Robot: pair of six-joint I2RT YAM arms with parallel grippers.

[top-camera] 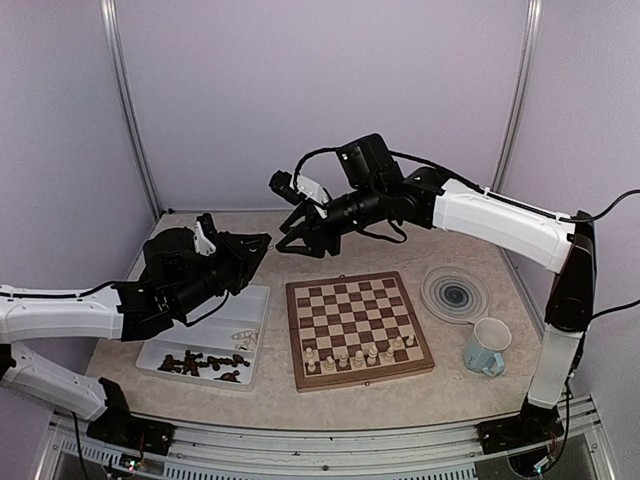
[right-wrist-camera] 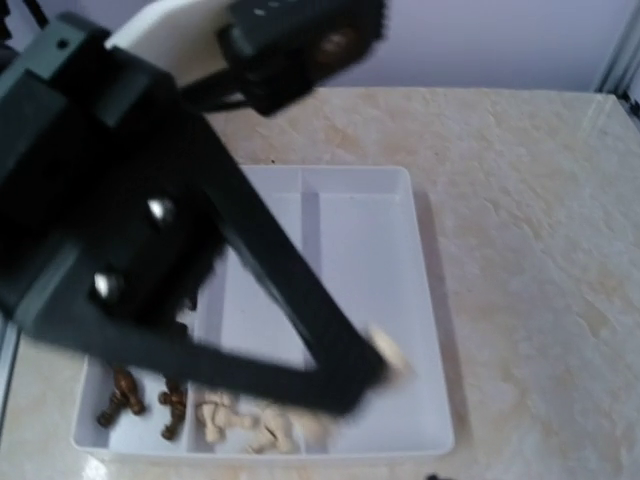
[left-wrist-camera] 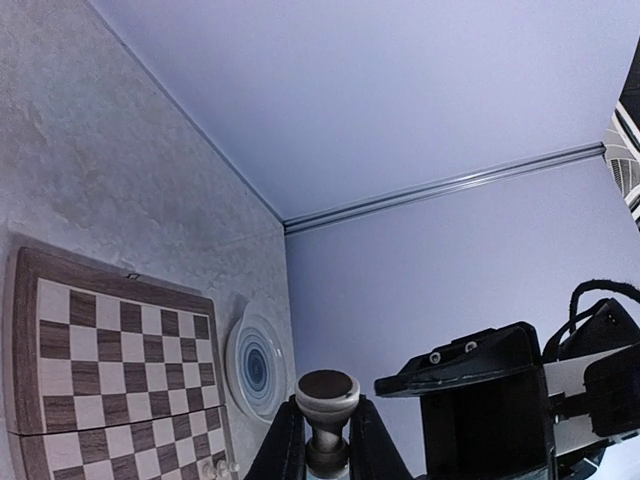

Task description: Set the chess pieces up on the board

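Observation:
My left gripper (top-camera: 266, 244) is raised above the tray (top-camera: 262, 305), shut on a chess piece (left-wrist-camera: 326, 405) with a dark felt base and pale body. In the top view my right gripper (top-camera: 292, 240) hangs open just to its right, facing it, above the gap between tray and board. The chessboard (top-camera: 350, 318) has several pale pieces (top-camera: 358, 357) along its near rows; the far rows are bare. The tray holds dark pieces (top-camera: 195, 365) and pale ones (right-wrist-camera: 220, 415). The left gripper, blurred, hides part of the tray in the right wrist view.
A clear plate (top-camera: 455, 295) lies right of the board, with a blue mug (top-camera: 483, 350) nearer the front edge. The table behind the board is clear. Walls stand at the back and sides.

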